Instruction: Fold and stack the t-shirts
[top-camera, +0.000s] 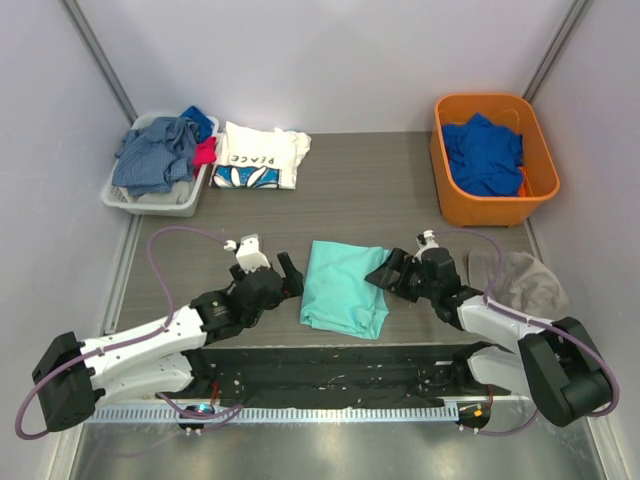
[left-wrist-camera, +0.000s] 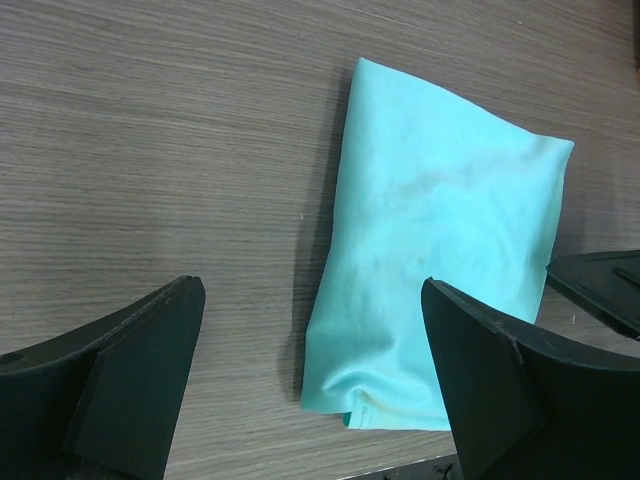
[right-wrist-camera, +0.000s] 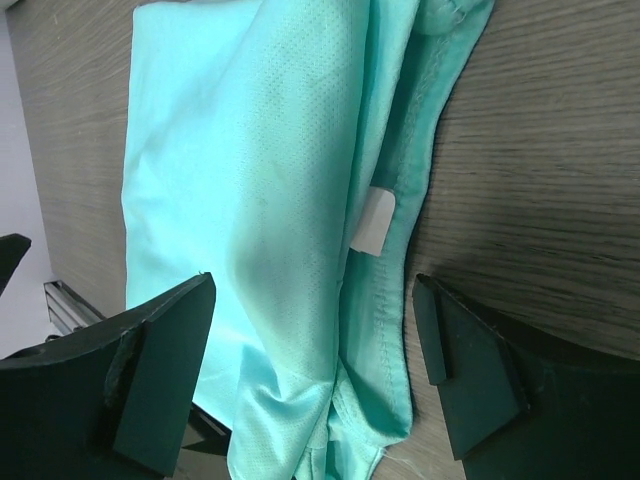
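Observation:
A turquoise t-shirt (top-camera: 343, 290), folded into a rough rectangle, lies near the front of the table. Left of it my left gripper (top-camera: 265, 274) stands open; in the left wrist view one of its fingers (left-wrist-camera: 490, 380) overlaps the shirt's near part. Over the shirt's right edge is my right gripper (top-camera: 388, 275), open, its fingers to either side of that edge in the right wrist view. A pale tag (right-wrist-camera: 374, 221) shows along the layered edge there. A white printed t-shirt (top-camera: 258, 157) lies folded at the back left.
A white basket (top-camera: 165, 208) heaped with clothes stands at the back left. An orange bin (top-camera: 490, 208) with blue cloth (top-camera: 482, 155) is at the back right, and a grey cloth (top-camera: 517, 284) lies at the right. The table's back middle is bare.

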